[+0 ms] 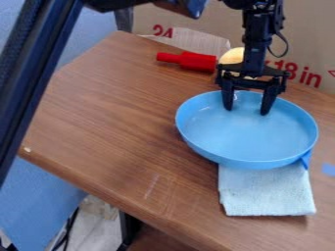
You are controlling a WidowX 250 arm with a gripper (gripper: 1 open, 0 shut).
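My black gripper [246, 102] reaches down from the top, its two fingers spread over the back part of a blue plate [238, 142], near or at its rim; whether they touch it is hard to tell. The plate rests on a folded white cloth [265, 194] on the wooden table [105, 118]. A small blue piece shows at the plate's right edge by the cloth. Nothing clear shows held between the fingers.
A red rolling pin [187, 61] lies at the back, beside a yellow object [229, 58] partly behind the arm. Cardboard with red print stands behind. The table's left half is clear.
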